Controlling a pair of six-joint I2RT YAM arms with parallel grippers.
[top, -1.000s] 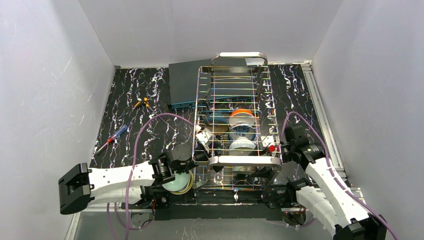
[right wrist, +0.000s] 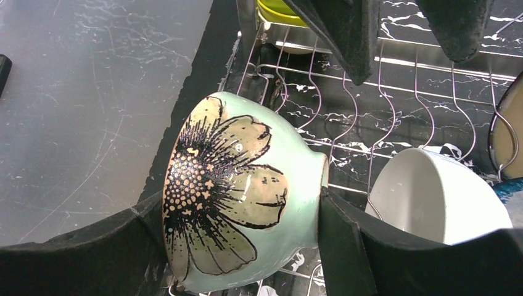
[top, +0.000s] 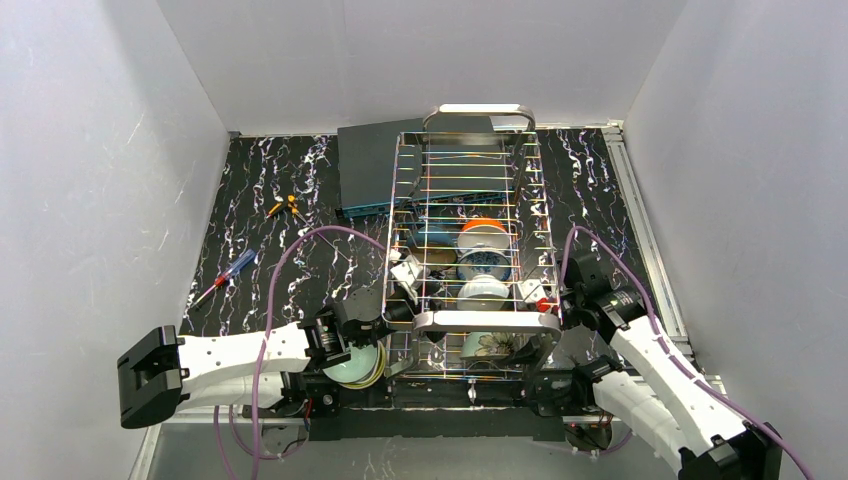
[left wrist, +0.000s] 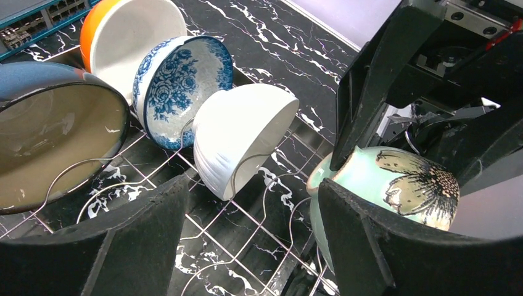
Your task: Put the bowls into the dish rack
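Note:
A celadon bowl with a flower pattern (right wrist: 225,191) is tilted at the near end of the wire rack (top: 463,140), between the fingers of my right gripper; whether it is firmly gripped I cannot tell. Beside it stand a white bowl (left wrist: 240,129), a blue-floral bowl (left wrist: 172,92), an orange-and-white bowl (left wrist: 132,43) and a large brown-blue bowl (left wrist: 55,135). My left gripper is open over the rack, facing the celadon bowl, nothing clearly held. A stack of pale green and yellow bowls (top: 350,365) sits left of the rack's near end.
Screwdrivers (top: 225,277) and small tools (top: 283,205) lie on the left of the marble table. A dark flat device (top: 365,160) lies under the rack's far part. The rack's far half holds no bowls.
My right arm has shifted slightly, and more of the celadon bowl's flowered side shows in the top view. My left arm has not visibly moved.

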